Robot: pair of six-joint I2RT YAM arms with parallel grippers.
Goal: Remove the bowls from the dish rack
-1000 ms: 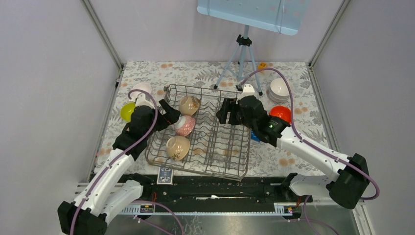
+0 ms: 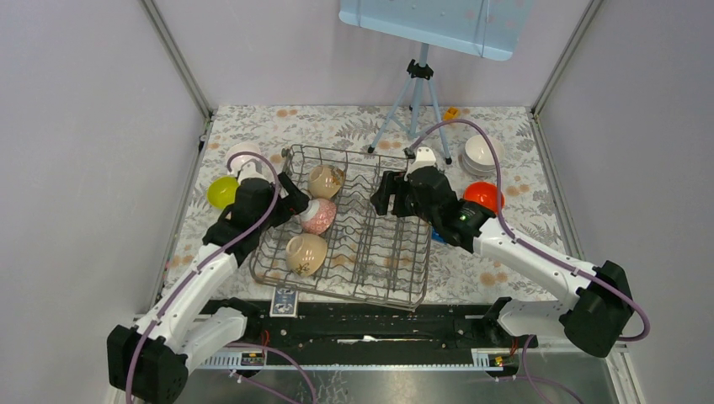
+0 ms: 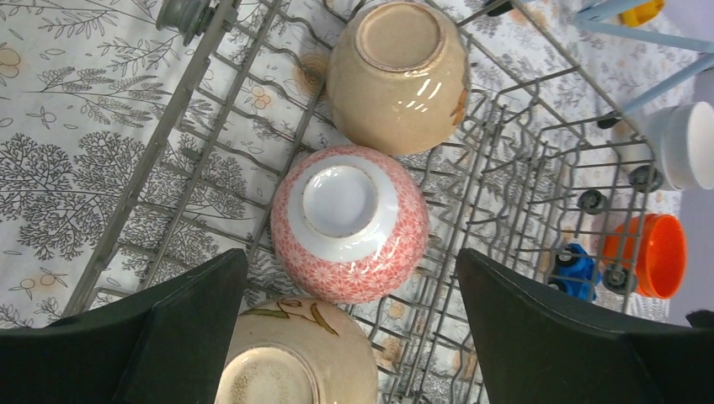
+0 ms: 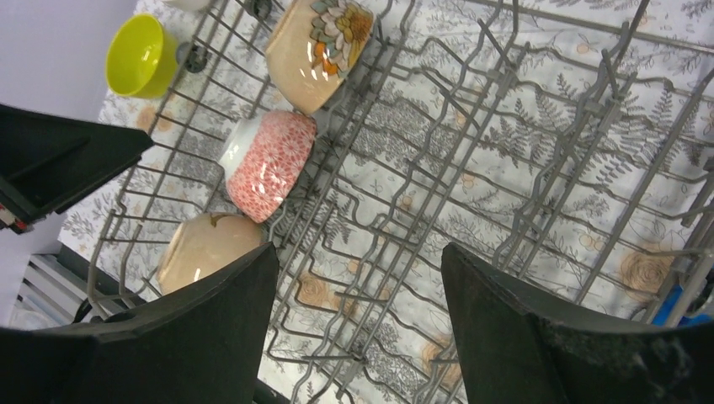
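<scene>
Three bowls lean in the left half of the metal dish rack (image 2: 370, 295): a beige bowl (image 3: 396, 93) at the back, a pink patterned bowl (image 3: 362, 252) in the middle and another beige bowl (image 2: 306, 257) at the front. My left gripper is open above the pink bowl, empty. My right gripper stands open over the empty right half of the rack, nothing between its fingers.
A lime green bowl (image 2: 221, 191) and a white bowl stand left of the rack. Stacked white bowls (image 2: 482, 147) and a red bowl (image 2: 480, 192) are to the right. A tripod (image 2: 419, 71) stands behind; the front right table is clear.
The left arm has shifted slightly, its wrist a little further right and back in the top view. The right gripper has moved very slightly. The bowls are unchanged.
</scene>
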